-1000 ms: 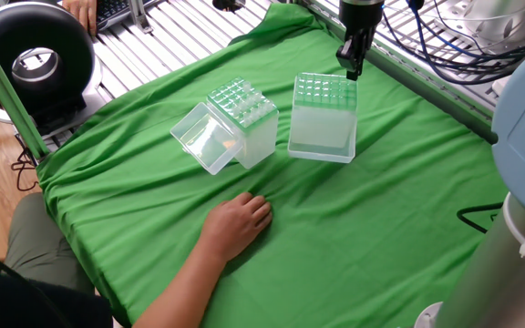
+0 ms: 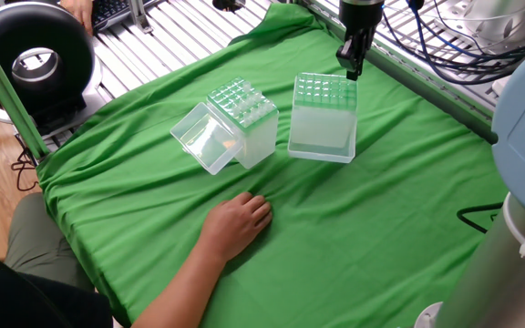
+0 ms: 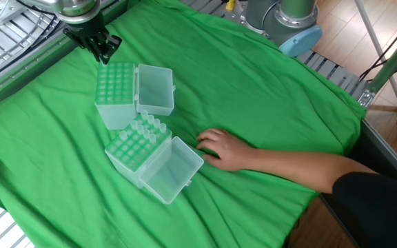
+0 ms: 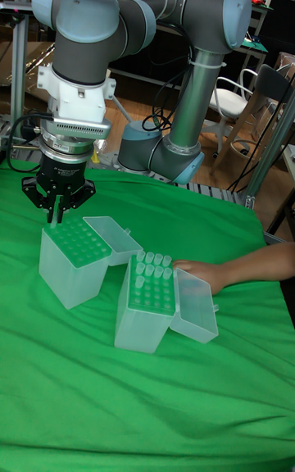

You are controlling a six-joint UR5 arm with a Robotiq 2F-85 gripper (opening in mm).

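Note:
Two translucent boxes with green perforated tops stand on the green cloth, their lids hanging open. No tubes show clearly in the top of the first box. Several clear tubes rise from the other box, gathered toward one side, with free holes around them. My gripper points down at the far corner of the first box, its fingers close together just above the top. Something pale shows by the fingertips in exterior view 3, but it is too small to tell whether it is held.
A person's hand rests on the cloth near the box with the tubes. The open lid of the first box reaches out sideways, and the other lid leans toward the hand. Wide bare cloth lies in front of the boxes.

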